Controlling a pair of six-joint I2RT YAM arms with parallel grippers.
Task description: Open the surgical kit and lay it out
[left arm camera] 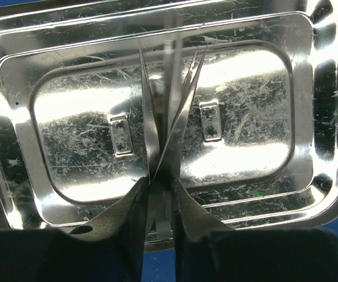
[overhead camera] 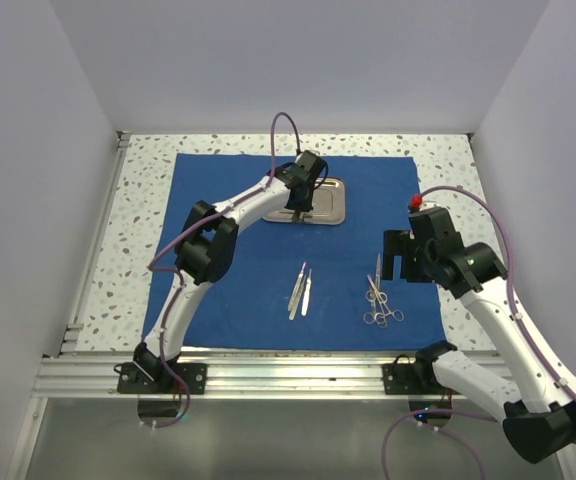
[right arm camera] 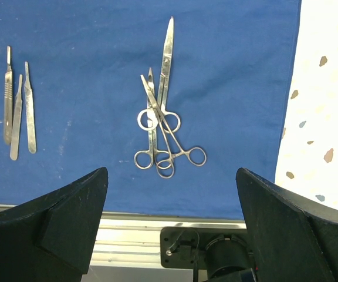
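The metal tray lies at the back of the blue cloth, and my left gripper is low over its front edge. In the left wrist view, thin pointed tweezers lie across the tray, their arms crossing. The fingers of the left gripper stand close together around their near ends; whether they press on the metal cannot be seen. My right gripper is wide open and empty, high over the cloth's right side. Below it lie scissors and a clamp, partly overlapping.
Three slim scalpel handles rest side by side on the middle of the blue cloth. The cloth is bare at its front left and back right. A metal rail runs along the front.
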